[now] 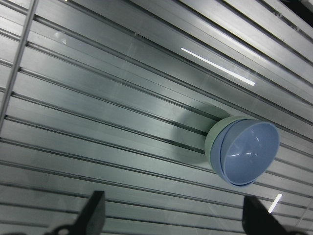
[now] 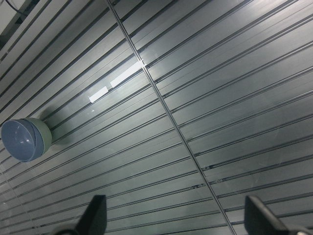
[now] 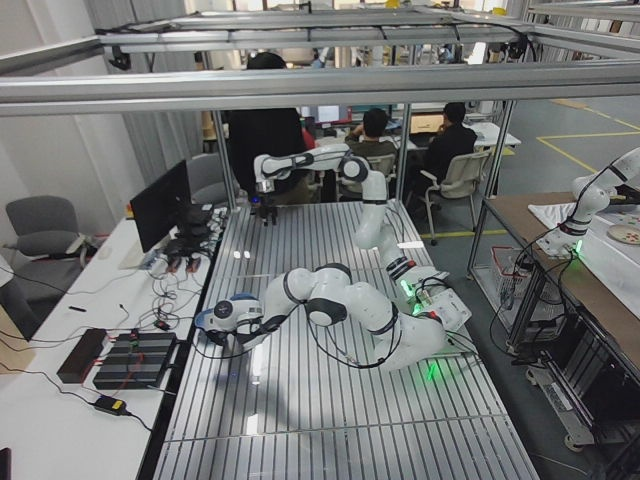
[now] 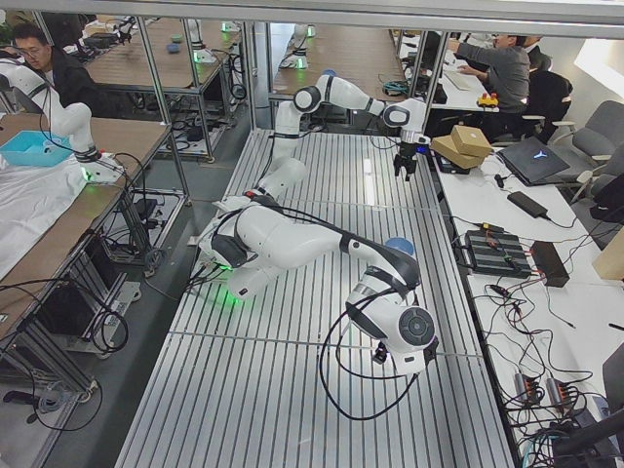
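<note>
A stack of blue bowls [image 1: 247, 152] nested in a pale green bowl [image 1: 212, 137] stands on the slatted metal table [image 1: 98, 127]. In the right wrist view the blue bowls [image 2: 18, 139] and green bowl [image 2: 43, 132] sit at the far left. My left gripper hovers above the table near the stack, its fingers apart and empty. My right gripper is higher at the table's other end, open with nothing between its fingers. In the camera right view the stack [image 4: 400, 245] is partly behind the nearer arm.
A white side table [image 3: 80, 420] with electronics and cables runs along one long edge. A second workbench [image 3: 610, 300] with another arm is on the other side. Much of the slatted surface is clear.
</note>
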